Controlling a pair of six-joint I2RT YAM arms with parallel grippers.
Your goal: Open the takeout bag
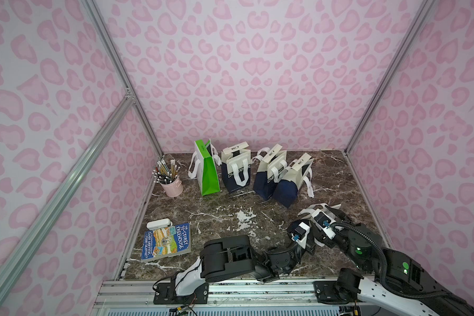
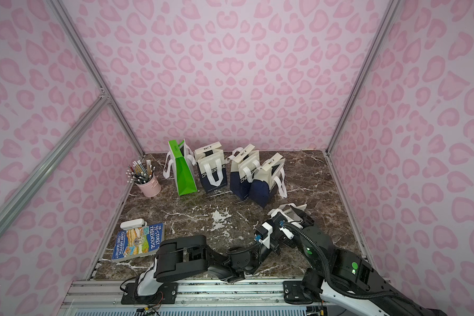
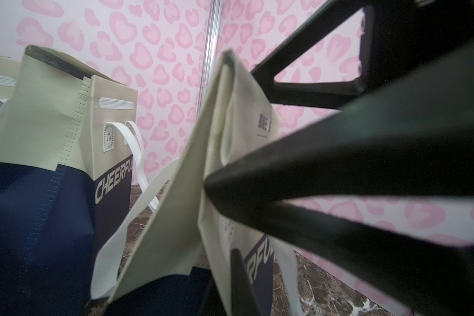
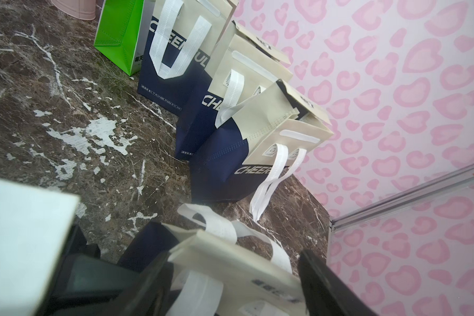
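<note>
A navy and cream takeout bag (image 4: 231,259) stands near the front right of the table, its white handles (image 4: 221,227) looped out at the sides. In the right wrist view its cream top, still folded together, lies between the spread fingers of my open right gripper. My left gripper (image 1: 310,247) is shut low at the bag's near left. A dark right finger (image 3: 310,173) lies across the bag's cream side (image 3: 181,216) in the left wrist view. Whether a thin bag wall is pinched there, I cannot tell.
Behind stand several more bags: a green one (image 1: 209,171) and navy-cream ones (image 1: 292,181). A pink pencil cup (image 1: 172,187), white case (image 1: 159,223) and book (image 1: 166,242) sit at left. The table's middle (image 1: 221,216) is clear.
</note>
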